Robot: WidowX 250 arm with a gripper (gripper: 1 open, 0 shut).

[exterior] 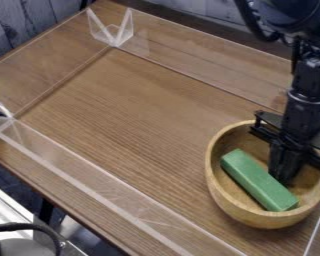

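A wooden bowl (230,205) rests at the right front of the table, with a green block (256,182) lying inside it along its left side. My black gripper (286,165) reaches down from the upper right into the back right of the bowl, beside the block. Its fingertips are dark and partly hidden by the bowl; it looks shut, with nothing visible between the fingers.
The wooden table (116,105) is clear to the left and behind the bowl, bordered by transparent side panels. A dark cable or device (16,227) sits off the table at the lower left.
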